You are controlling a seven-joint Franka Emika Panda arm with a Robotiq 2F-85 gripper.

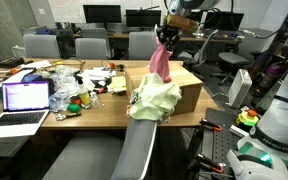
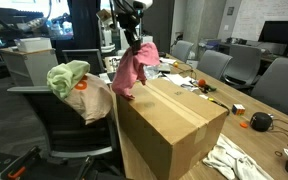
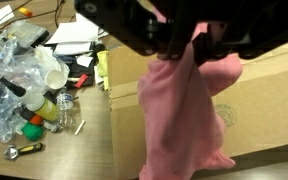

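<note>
A pink cloth hangs from my gripper, which is shut on its upper end. In exterior view 2 the same cloth dangles over the near left end of a large cardboard box, its lower tip close to the box's edge; whether it touches cannot be told. The wrist view shows the cloth bunched between the dark fingers and draping down, with the box top below. Pale green cloth and a tan cloth lie over a chair back beside the box.
Bottles, plastic bags and tools crowd the table left of the box. A laptop stands open at its far left. White cloth lies beside the box. Most of the box top is bare.
</note>
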